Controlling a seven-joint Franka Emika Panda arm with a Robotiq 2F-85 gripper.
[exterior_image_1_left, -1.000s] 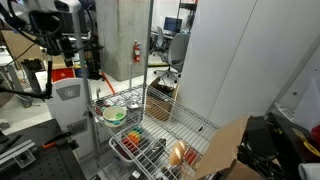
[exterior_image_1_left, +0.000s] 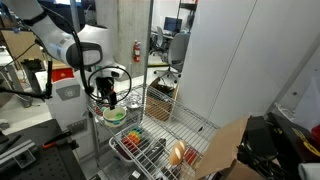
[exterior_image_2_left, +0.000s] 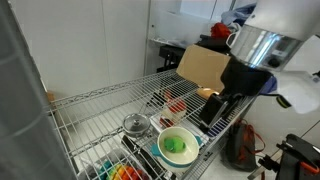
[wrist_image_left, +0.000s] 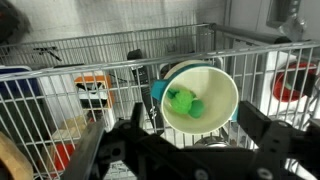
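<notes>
A pale bowl with a bluish rim (wrist_image_left: 213, 122) sits on the wire rack, with a small green object (wrist_image_left: 182, 101) inside it. The same bowl (exterior_image_2_left: 190, 158) shows at front centre in the second exterior view, and the bowl (exterior_image_1_left: 114, 118) is at the rack's left end in the first. My gripper points down above the bowl, its two dark fingers wide apart on either side of it in the wrist view. Nothing is held between them. From outside, the gripper (exterior_image_1_left: 108, 95) appears just above the bowl; the gap to the rim is hard to judge.
The wire rack (exterior_image_1_left: 185, 127) carries several small items, among them an orange box (wrist_image_left: 93, 90) beside the bowl. A brown basket (exterior_image_1_left: 158, 102) stands toward the back. Cardboard (exterior_image_1_left: 222, 150) lies at the right end. Wire walls edge the rack near the bowl.
The arm has come down and a little to the right, from high at the upper left to close above the bowl. The bowl and other items have stayed in place.
</notes>
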